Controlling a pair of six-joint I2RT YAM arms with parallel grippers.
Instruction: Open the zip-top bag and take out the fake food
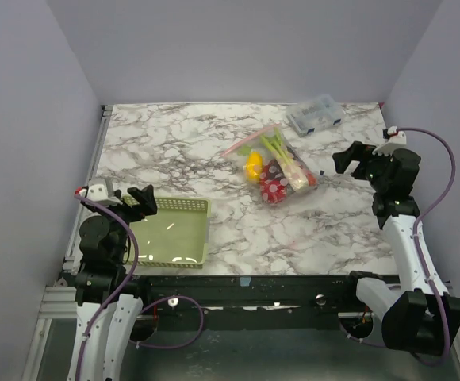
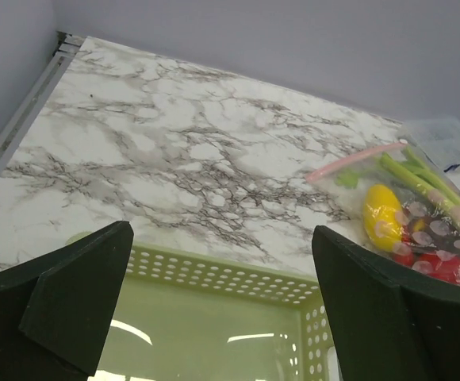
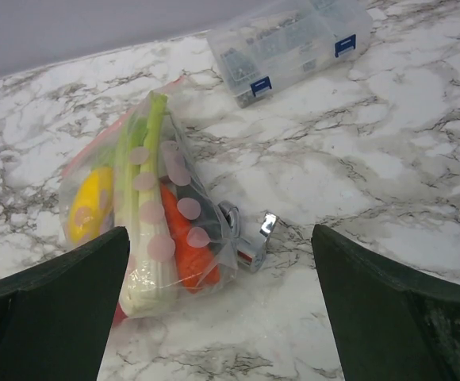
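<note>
A clear zip top bag with a pink top edge lies in the middle of the table, holding fake food: green-and-white stalks, a yellow piece, an orange-red piece and red pieces. My left gripper stands open above the green basket at the left, its fingers empty. My right gripper is open and empty, to the right of the bag and above the table; its fingers frame the bag's right side in the right wrist view.
A green perforated basket sits at the front left. A clear plastic case lies at the back right. A small metal object is at the bag's right edge. The back left and front middle of the marble table are clear.
</note>
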